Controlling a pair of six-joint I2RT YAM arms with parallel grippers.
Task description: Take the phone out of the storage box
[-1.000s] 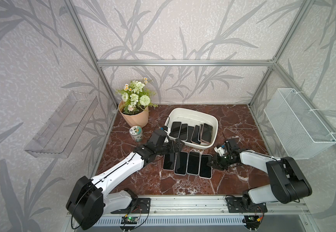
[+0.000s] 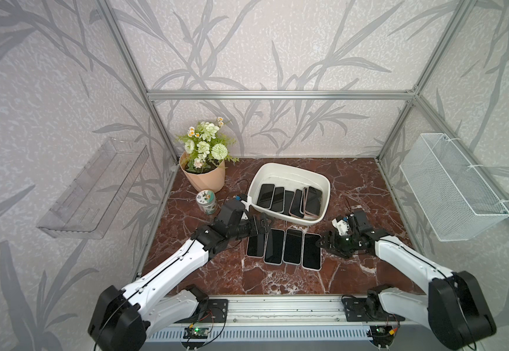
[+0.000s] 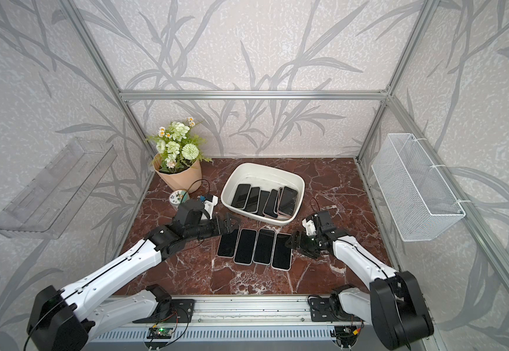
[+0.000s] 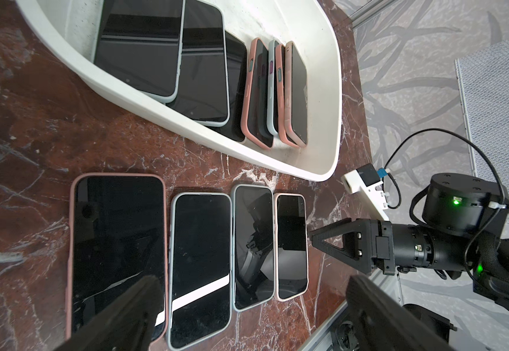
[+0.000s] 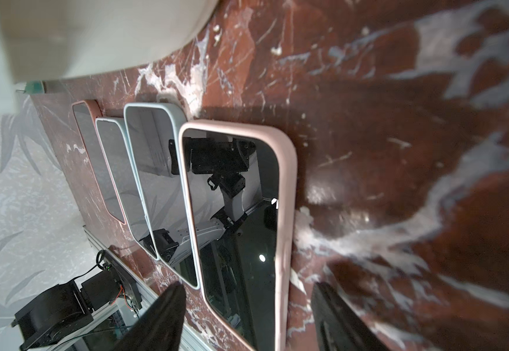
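Observation:
The white storage box [image 2: 289,170] holds several phones [image 4: 137,46] leaning or lying in it. Four phones lie in a row on the marble table just in front of it, the rightmost with a pale pink frame [image 5: 286,193]. My left gripper [image 2: 260,225] hovers over the left end of that row, open with nothing between its fingers in the left wrist view. My right gripper [image 2: 330,239] is low beside the rightmost phone, with no phone held between its fingers; its fingers are apart in the right wrist view.
A flower pot [image 2: 201,178] and a patterned tin [image 2: 206,201] stand at the left back. A clear basket [image 2: 93,190] and a white mesh basket [image 2: 453,187] hang on the side walls. The table's right side is mostly clear.
Both arms have shifted slightly: the left gripper a little lower and leftward, the right arm's elbow lower in the frame with its wrist moved right. The phones have not moved.

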